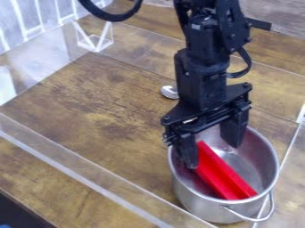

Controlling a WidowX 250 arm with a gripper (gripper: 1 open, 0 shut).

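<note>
A silver metal pot (259,162) with a wire handle stands at the lower right of the camera view. A red bar-shaped object (224,174) lies slanted inside it. My black gripper (212,141) is open over the pot, its fingers low at the rim around the upper end of the red object. Whether they touch it I cannot tell.
A silver spoon (169,92), partly hidden by my arm, lies behind the pot. The wooden table (84,107) is clear to the left. A small white rack (93,36) stands at the back left.
</note>
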